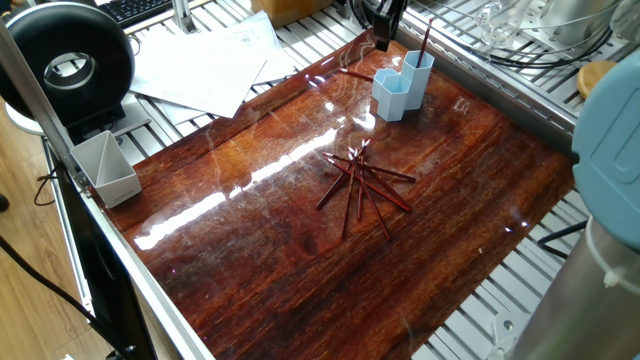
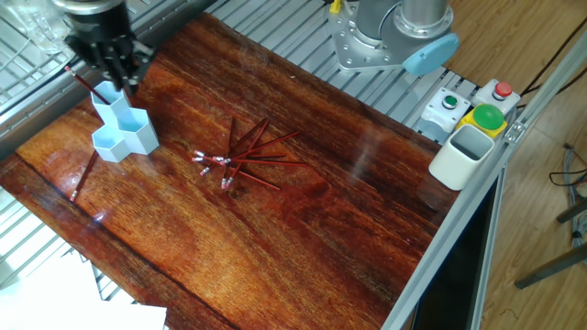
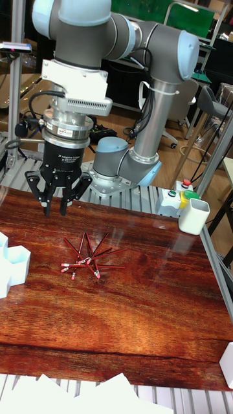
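Observation:
Several thin dark-red sticks with pale ends (image 1: pixel 365 190) lie in a crossed, fanned heap on the wooden table. A light-blue holder of joined hexagonal cups (image 2: pixel 111 145) stands near the table's edge. One red stick (image 1: pixel 425 40) leans upright in a cup of it. Another loose stick (image 2: pixel 84 176) lies flat beside the holder. My gripper (image 3: pixel 55 209) hangs above the table, away from the heap; its two dark fingers (image 3: pixel 64 207) are apart with nothing visible between them. In exterior view 2 the gripper (image 2: pixel 119 69) is blurred, close to the holder's upper cup.
A white open box (image 1: pixel 106 170) stands at a table corner. Papers (image 1: pixel 205 65) lie past one edge. Metal rails border the table. A white cup-like container (image 2: pixel 461 156) and push-buttons (image 2: pixel 489 116) are at another corner. Much of the table top is bare.

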